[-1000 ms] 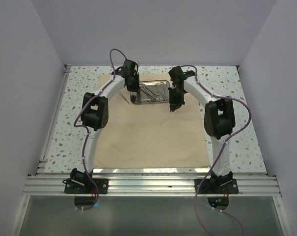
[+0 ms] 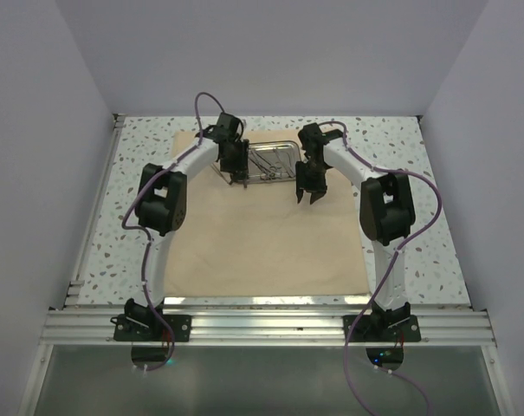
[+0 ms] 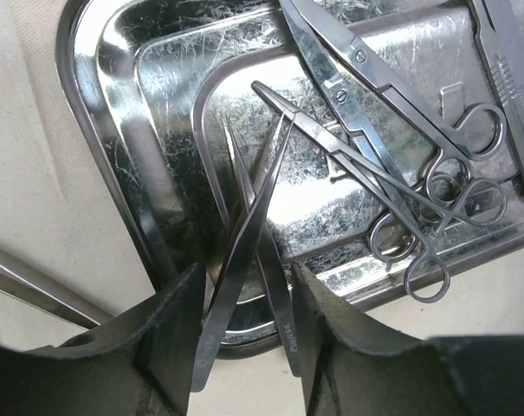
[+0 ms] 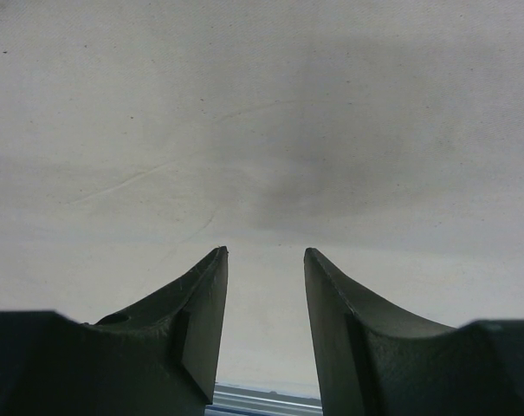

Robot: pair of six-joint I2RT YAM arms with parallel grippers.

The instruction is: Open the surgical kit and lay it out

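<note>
The metal tray (image 2: 270, 181) rests on the beige cloth with several instruments in it. Over its left end is my left gripper, its fingers apart on either side of crossed steel tweezers (image 3: 236, 269); whether a finger touches them I cannot tell. Right of these, in the left wrist view, are scissor-like tools (image 3: 374, 156) and a flat handle (image 3: 513, 87) with a ridged grip. Another slim tool (image 3: 36, 290) lies on the cloth outside the tray. My right gripper is open and empty above bare cloth, near the tray's right end.
Wide free cloth (image 2: 266, 243) stretches in front of the tray. The speckled tabletop (image 2: 409, 217) shows around it, bounded by grey walls. Both arms reach in from the near rail (image 2: 266, 312).
The left fingers have parted, and that gripper has come slightly toward the front. The right gripper's fingers have also spread since a second ago; the tray looks unmoved.
</note>
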